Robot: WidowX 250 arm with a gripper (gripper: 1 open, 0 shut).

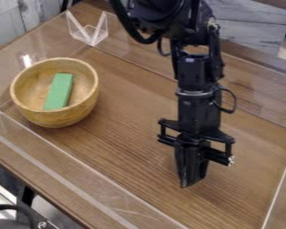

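Note:
My black gripper (189, 179) hangs low over the bare wooden table (104, 170) at centre right, its fingertips pointing down at or just above the surface. It is shut, with nothing visible between its fingers. Far to its left, a round wooden bowl (83, 97) holds a green block (60, 89).
A clear wire or plastic rack (83, 31) stands at the back left, and a small clear object (38, 61) lies near the left edge. The table around the gripper is free. A black cable (21, 213) shows at the bottom left corner.

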